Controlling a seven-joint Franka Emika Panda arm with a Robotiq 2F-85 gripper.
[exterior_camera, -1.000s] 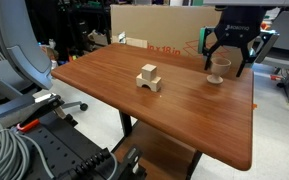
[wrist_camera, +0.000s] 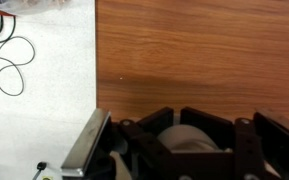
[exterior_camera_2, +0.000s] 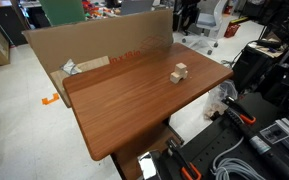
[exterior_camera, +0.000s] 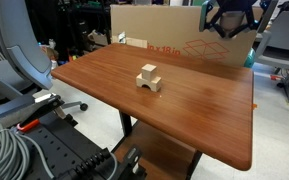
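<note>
My gripper (exterior_camera: 227, 27) hangs above the table's far right part, in front of the cardboard in exterior view 1. In the wrist view, a pale rounded object (wrist_camera: 187, 139) sits between the dark fingers at the bottom edge, and the gripper is shut on it. Most of that object is hidden by the fingers, and in exterior view 1 it is hard to make out against the cardboard. On the table, a light wooden cube (exterior_camera: 149, 71) rests on top of a notched block (exterior_camera: 148, 82).
The brown wooden table (exterior_camera: 199, 110) is bare around the stacked blocks. A cardboard sheet (exterior_camera_2: 104, 45) stands along one side of the table. Cables (exterior_camera: 9, 150) lie at the lower left in exterior view 1.
A second ago the goblet-like object stood on the table below the open gripper. The gripper has risen, and the spot on the table where the object stood is now empty.
</note>
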